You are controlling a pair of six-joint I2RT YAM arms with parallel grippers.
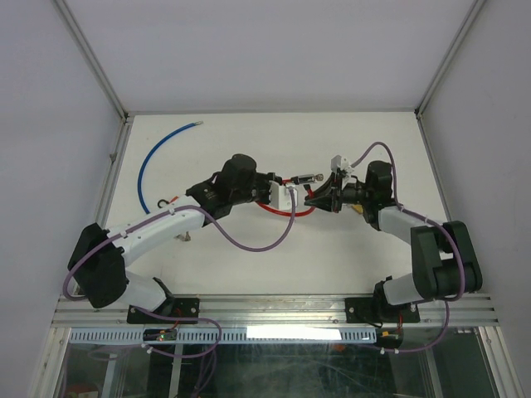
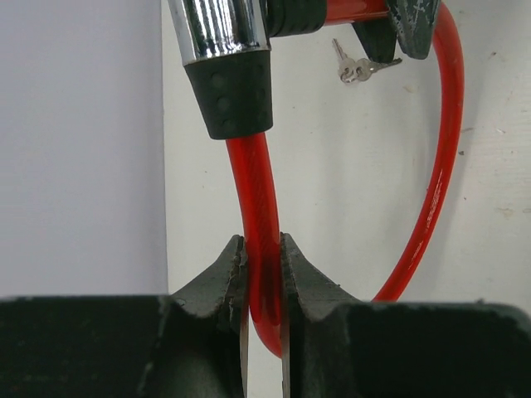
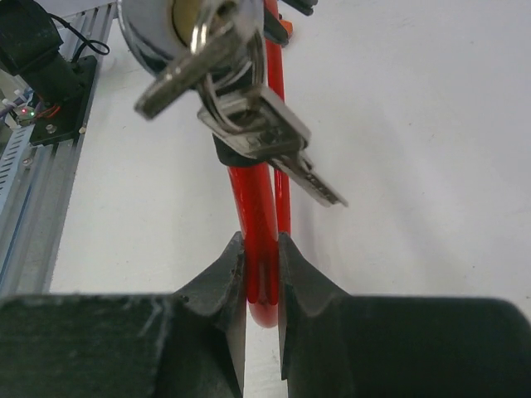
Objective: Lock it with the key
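A red cable lock (image 1: 296,215) hangs in a loop between my two grippers, above the white table. My left gripper is shut on the red cable, below a silver lock body (image 2: 217,25) with a black collar. The right gripper is also shut on the red cable, just below a black collar. Close in front of the right wrist camera, a key (image 3: 187,79) appears to stand in the lock's silver end, and a second key (image 3: 309,176) dangles from its ring. From above, the silver lock end (image 1: 307,178) points right, between the grippers.
Loose keys (image 2: 357,70) lie on the table below the loop. A blue cable (image 1: 143,170) curves along the table's left side. A yellow padlock (image 1: 358,208) is mostly covered by the right arm. The table's front middle is free.
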